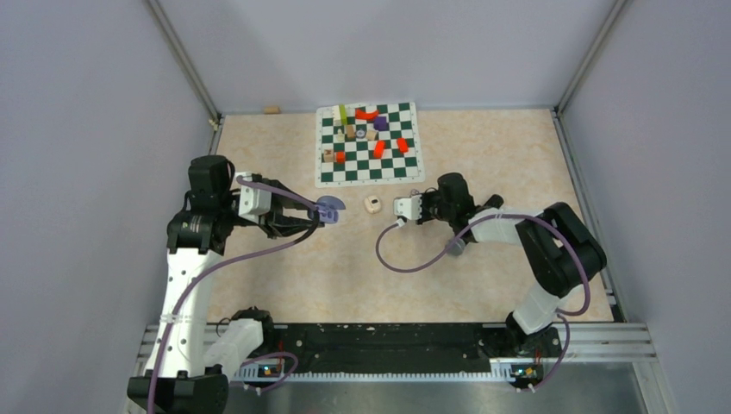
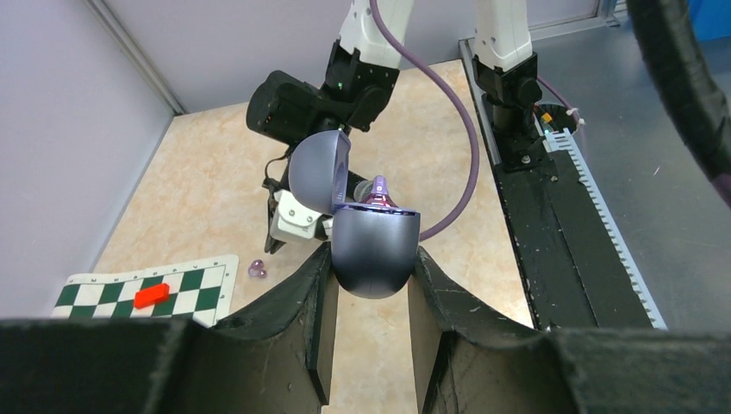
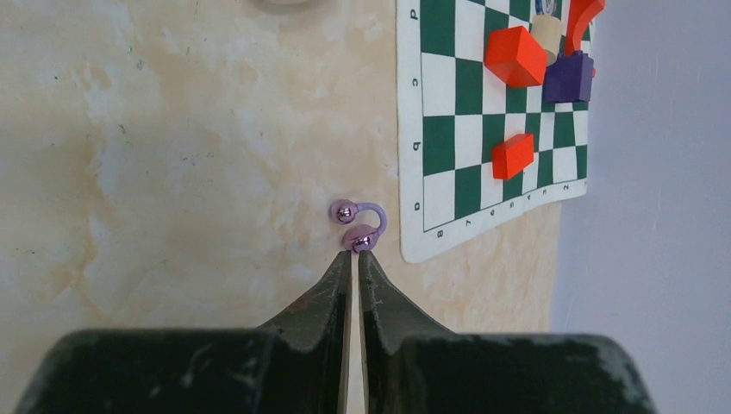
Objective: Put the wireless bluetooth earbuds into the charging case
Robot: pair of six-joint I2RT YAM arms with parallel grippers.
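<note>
The open charging case (image 2: 376, 250), metallic lilac with its lid up, is held in my left gripper, which is shut on it at the left of the table; a purple piece shows inside it. A small purple earbud with a curved hook lies on the bare table beside the board's near corner, also visible in the left wrist view. My right gripper points at it, its fingertips just by the earbud in the image; whether the fingers are apart or touching it I cannot tell.
A checkered board (image 1: 345, 178) with several coloured blocks lies at the back centre. A small cream object (image 1: 372, 204) sits between the two grippers. The front middle of the table is clear apart from a purple hose looping from the right arm.
</note>
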